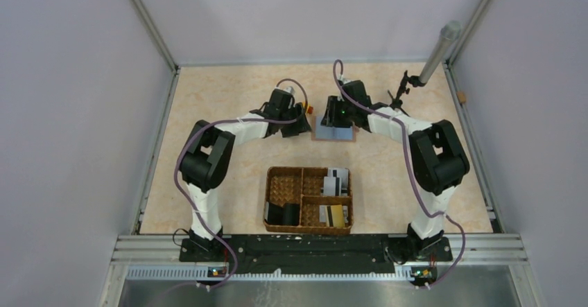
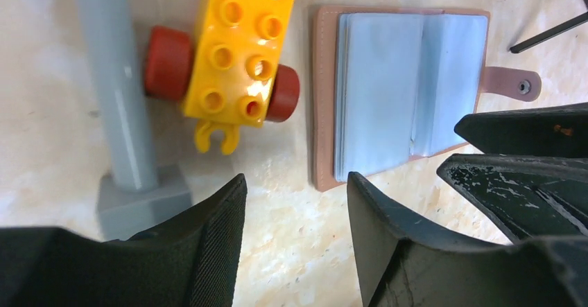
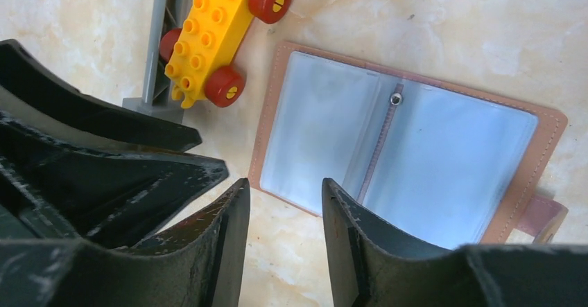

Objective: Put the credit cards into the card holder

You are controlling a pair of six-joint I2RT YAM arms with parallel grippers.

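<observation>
The card holder lies open on the table, brown-edged with pale blue clear sleeves; no card shows inside its visible pages. In the left wrist view a stack of sleeves lies on the holder's left side. My left gripper, part open and empty, is just left of the holder. My right gripper hangs over the holder, part open, with nothing between its fingers. In the basket are silver-grey cards in the upper right compartment and a gold card in the lower right one.
A yellow toy brick car with red wheels stands left of the holder, by a grey toy part. The wicker basket sits at the front, with dark items in its lower left compartment. Table beyond my left arm is clear.
</observation>
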